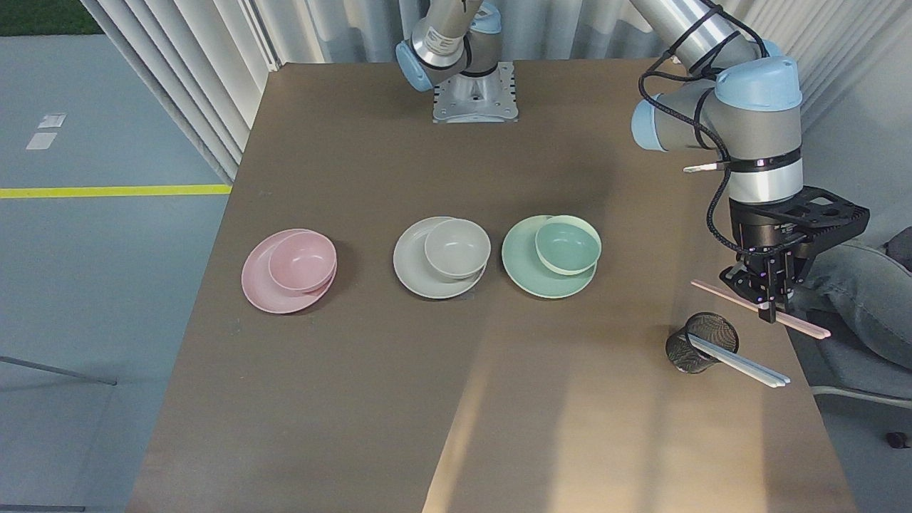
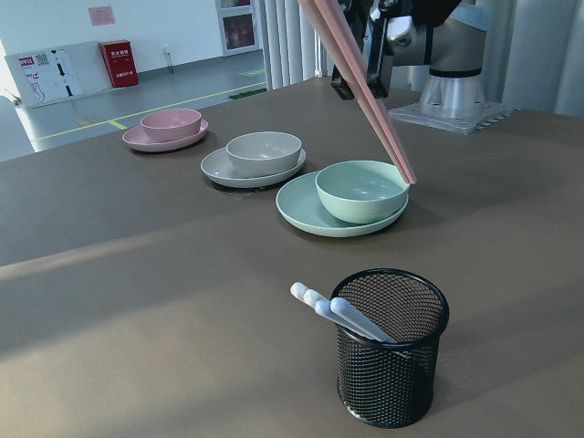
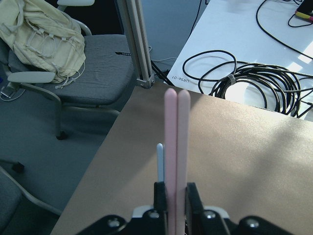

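My gripper (image 1: 765,306) is shut on a pair of pink chopsticks (image 2: 365,91), held above and behind the black mesh pen cup (image 2: 387,383) near the table's right edge. In the wrist view the chopsticks (image 3: 176,147) stand side by side between the fingers. Light blue-white chopsticks (image 1: 737,360) lean in the mesh cup, their ends over the rim.
Pink (image 1: 266,295), white (image 1: 415,273) and mint (image 1: 526,273) plates, each bearing a matching bowl, stand in a row mid-table. My own arm's base (image 1: 474,107) is at the back. A person's leg (image 1: 863,308) is beside the right edge; the table's front is clear.
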